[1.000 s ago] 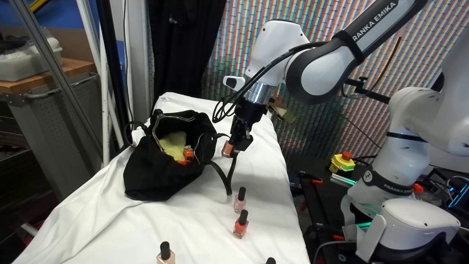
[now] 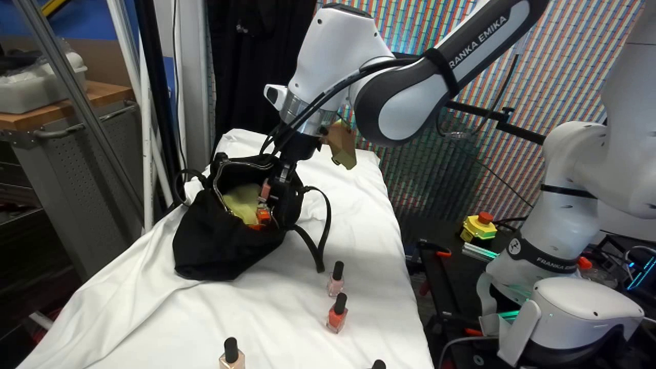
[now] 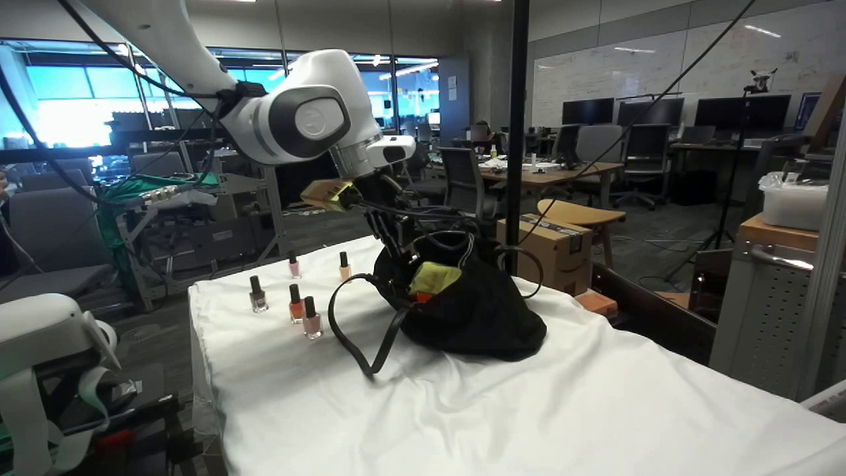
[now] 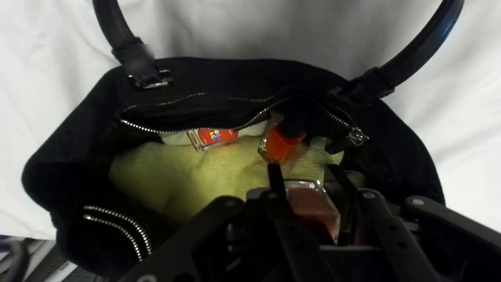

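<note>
A pinkish-brown nail polish bottle (image 4: pixel 313 209) is held between the fingers of my gripper, glass end pointing down. My gripper (image 2: pixel 274 189) is at the mouth of the black handbag (image 2: pixel 212 237), with the bottle (image 2: pixel 265 190) over the opening. Inside the bag lie a yellow cloth (image 4: pixel 188 169), an orange polish bottle (image 4: pixel 280 143) and a second red-orange one (image 4: pixel 217 136) beside the zip edge. In exterior view 2 the bag's front wall (image 3: pixel 476 317) and the gripper (image 3: pixel 408 258) hide the held bottle.
On the white cloth (image 3: pixel 555 404) stand several upright polish bottles, among them a pink one (image 2: pixel 335 280), a red one (image 2: pixel 336 314) and a pale one (image 2: pixel 231 355). The bag's strap (image 3: pixel 337 321) loops out near them.
My gripper has moved left in exterior view 1, carrying the bottle from beside the bag to its opening. The bag and the standing bottles have stayed put.
</note>
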